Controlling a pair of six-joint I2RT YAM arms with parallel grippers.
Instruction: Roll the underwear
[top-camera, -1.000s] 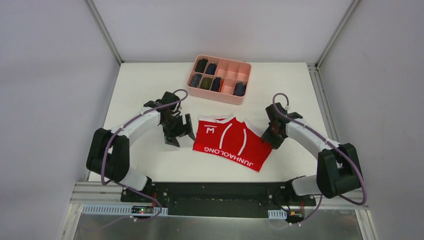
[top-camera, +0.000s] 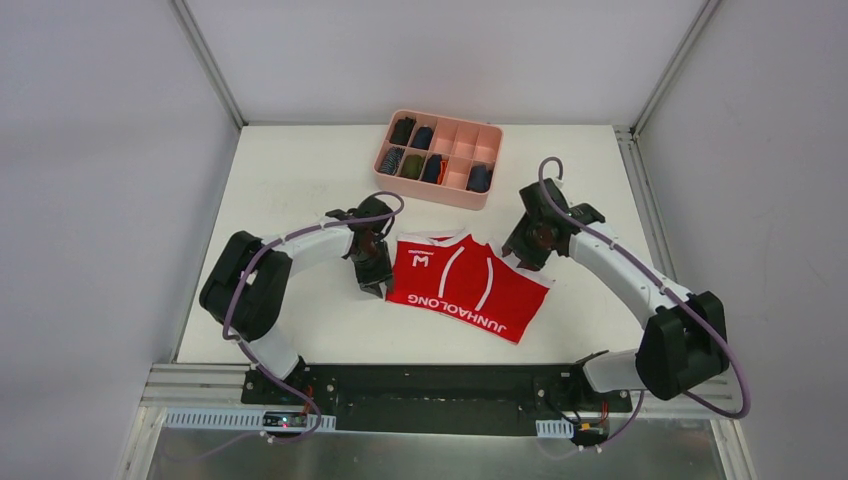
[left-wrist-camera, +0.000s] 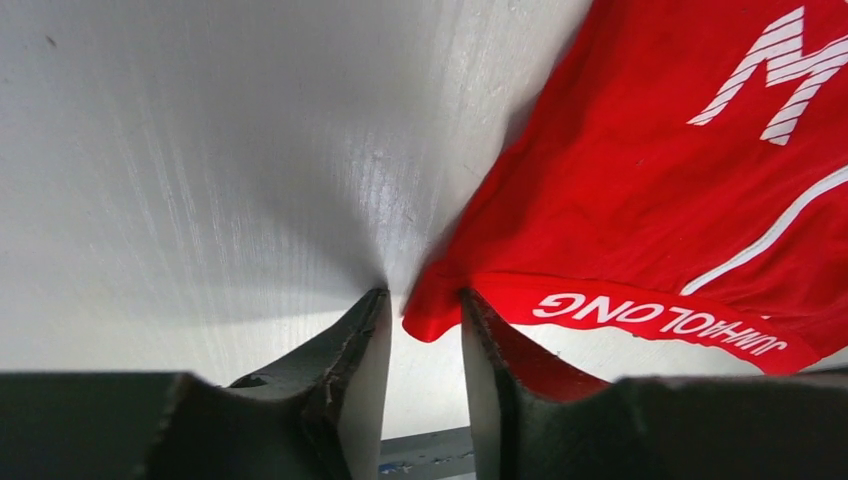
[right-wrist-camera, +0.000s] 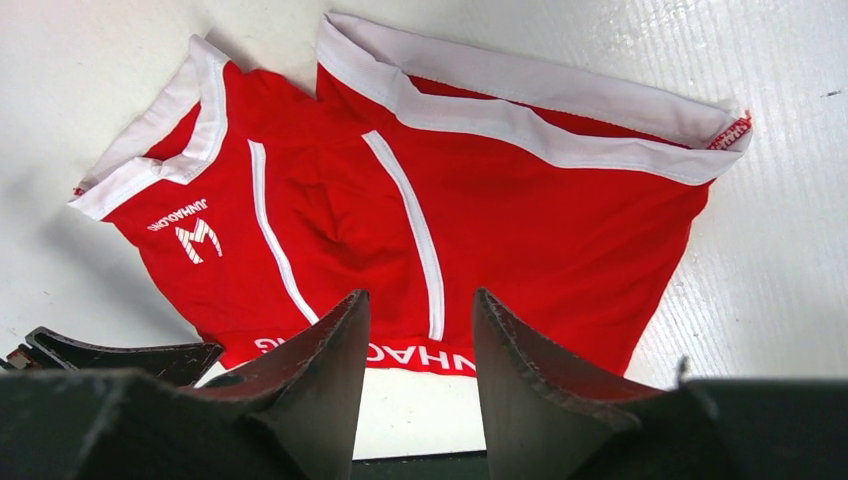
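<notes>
Red underwear (top-camera: 462, 290) with white trim and white lettering lies flat on the table, its waistband toward the front. My left gripper (top-camera: 376, 284) is low at its left front corner; in the left wrist view the part-open fingertips (left-wrist-camera: 468, 300) straddle the folded red corner (left-wrist-camera: 433, 305). My right gripper (top-camera: 521, 254) is above the upper right of the garment, open; in the right wrist view the cloth (right-wrist-camera: 580, 250) lies spread below its parted fingers.
A pink divided box (top-camera: 437, 198) at the back holds rolled dark, striped and green items, with some compartments empty. The white table (top-camera: 270, 180) is clear at back left and right.
My left gripper has moved right onto the garment's corner and its fingers have come closer together. My right gripper has moved back and left from the garment's right side.
</notes>
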